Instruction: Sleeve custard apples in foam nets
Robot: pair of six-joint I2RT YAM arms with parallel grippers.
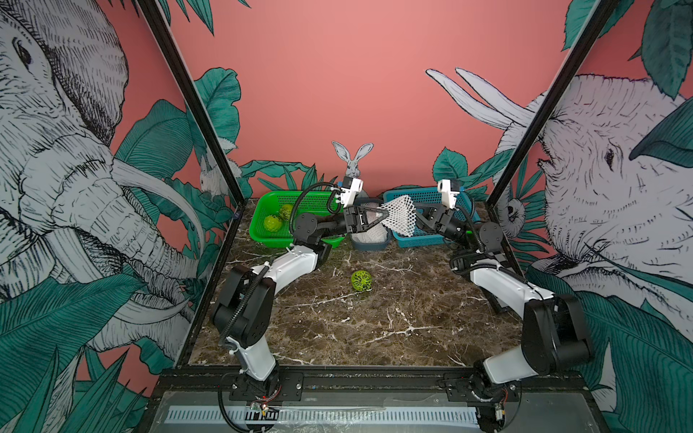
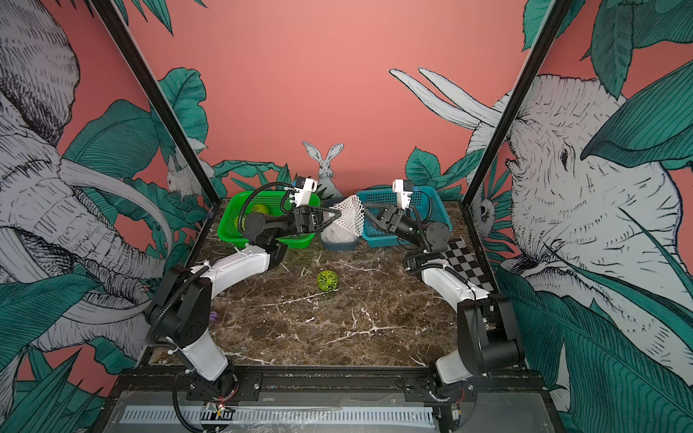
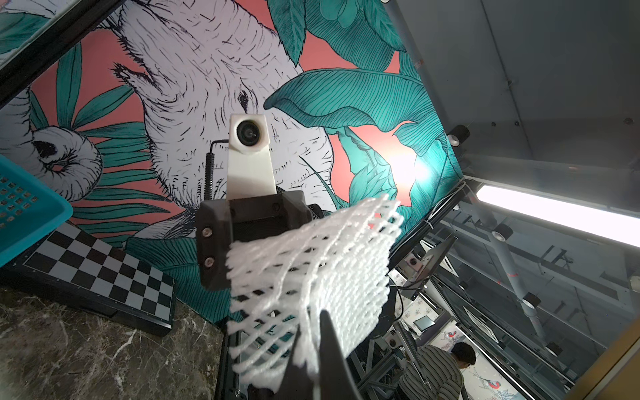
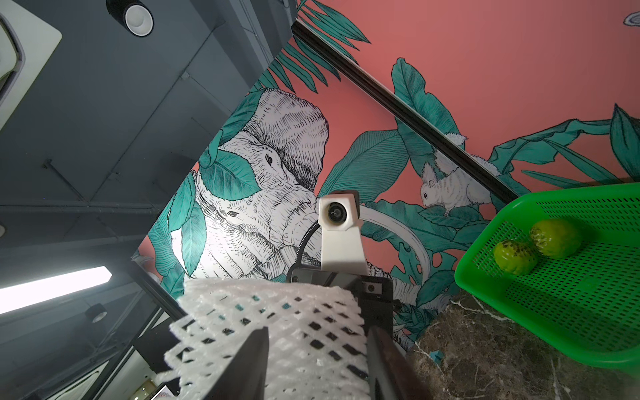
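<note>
A white foam net [image 1: 400, 215] hangs in the air between my two grippers, spread wide. My left gripper is shut on one side of it. At the other side stands my right gripper, its fingers apart with net between and behind them; whether they touch it is unclear. A custard apple [image 1: 361, 280] sits alone on the marble table. In the green basket [image 4: 600, 346] rest more custard apples [image 4: 556, 238]. A pale pile of nets [image 2: 339, 234] lies in a grey container between the baskets, partly hidden.
A blue basket [image 2: 382, 238] stands at the back right, beside a checkered board [image 2: 465, 263] at the table's edge. The middle and front of the marble table are clear around the lone fruit.
</note>
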